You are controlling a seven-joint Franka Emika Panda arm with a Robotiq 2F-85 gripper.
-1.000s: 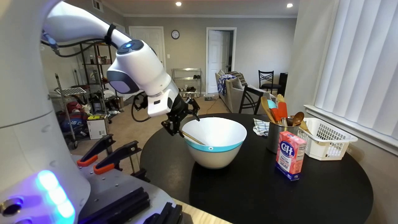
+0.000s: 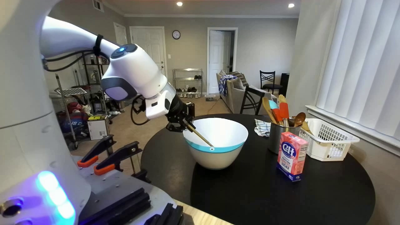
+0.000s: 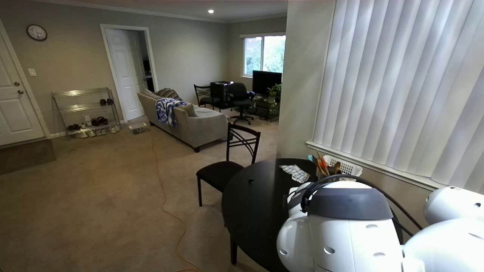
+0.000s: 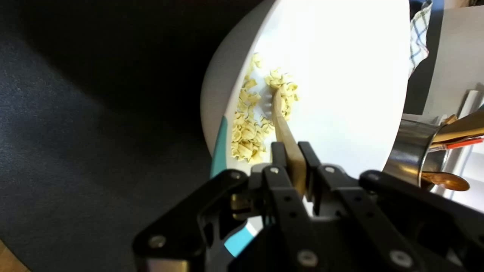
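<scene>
My gripper is shut on the handle of a wooden utensil (image 4: 282,124), at the near rim of the bowl in the wrist view. The utensil's far end reaches down among pale yellow, curled pieces (image 4: 247,136) lying on the bowl's floor. White inside with a turquoise band, the bowl (image 2: 218,157) stands upright on the black round table (image 2: 240,198). In exterior view 1 the utensil slants over the left rim, its lower end hidden by the bowl's front wall. The arm blocks the bowl and gripper in exterior view 2.
Right of the bowl stands a pink sugar box (image 2: 292,155), before a metal canister (image 2: 275,137) of several cooking utensils. Behind them are a white basket (image 2: 330,144) and a checked cloth (image 2: 262,127). The table's front is bare.
A second earlier the gripper's fingers were spread apart around the handle; now they are closed on it. The utensil leans more steeply, and the arm has shifted slightly to the left.
</scene>
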